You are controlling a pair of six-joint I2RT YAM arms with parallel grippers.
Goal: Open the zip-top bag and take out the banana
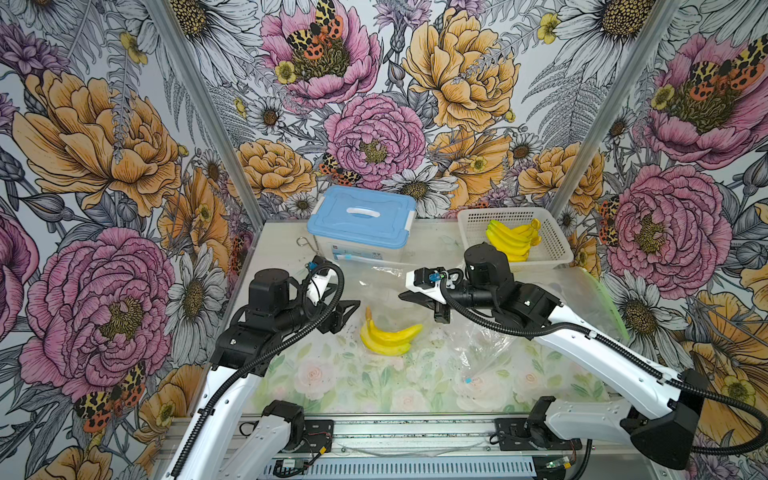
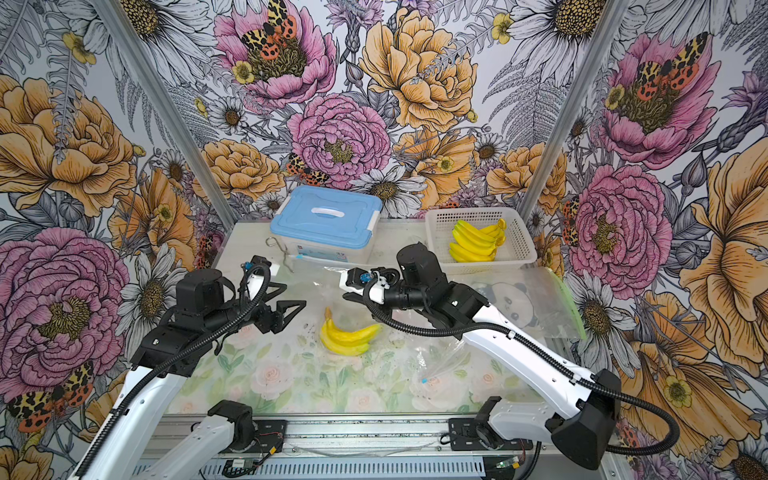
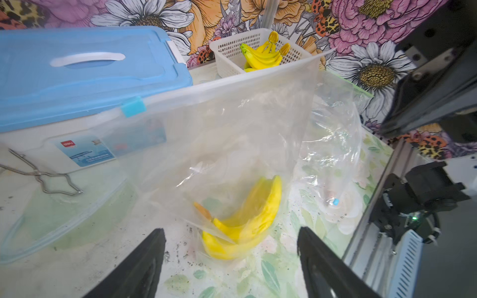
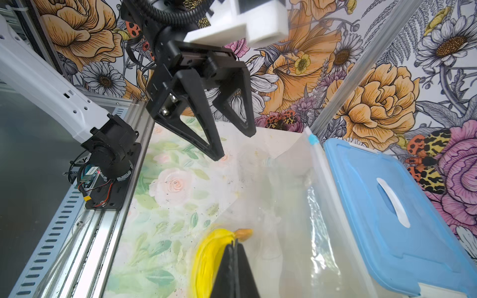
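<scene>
The clear zip bag (image 3: 213, 134) stands with its top edge raised and a blue slider (image 3: 132, 106) on it. The bananas (image 1: 390, 340) show through the plastic, low in the bag on the table. My left gripper is open, left of the bag, with nothing between its fingers. My right gripper is shut, right of and above the bananas; whether bag film is between its fingertips is not clear.
A lidded box (image 1: 360, 216) stands at the back. A white basket (image 1: 472, 224) with bananas is at the back right. More clear bags lie to the right. The front of the table is clear.
</scene>
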